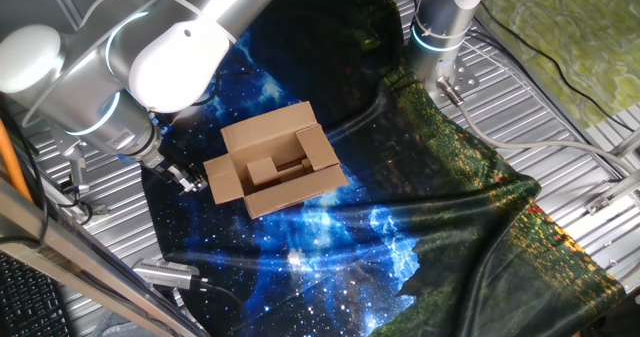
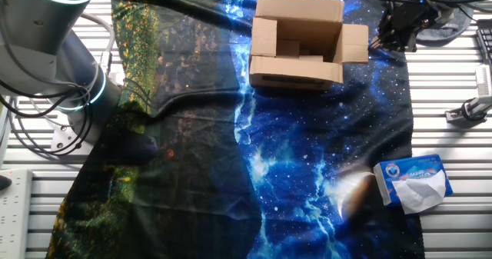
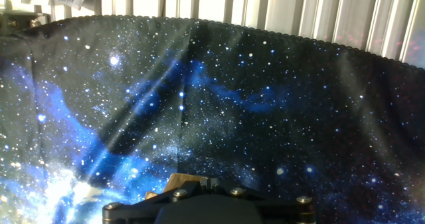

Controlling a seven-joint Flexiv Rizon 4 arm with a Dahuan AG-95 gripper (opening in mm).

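An open cardboard box (image 1: 285,197) stands on the dark galaxy-print cloth, three of its flaps folded outward, the one farthest from my gripper folded inward, and smaller cardboard pieces (image 1: 262,170) inside. My gripper (image 1: 198,184) is low beside the box's outer flap (image 1: 222,180); exterior view 2 shows the gripper (image 2: 374,43) close to the edge of that flap (image 2: 355,44). In the wrist view the fingertips of the gripper appear together, with a bit of brown cardboard (image 3: 180,180) just left of them. Whether they touch the flap cannot be made out.
A blue tissue pack (image 2: 415,184) lies at the cloth's right edge in exterior view 2. A grey metal device (image 1: 166,273) rests by the cloth's edge. The base of my own arm (image 1: 440,37) stands at the back. Much of the cloth is clear but wrinkled.
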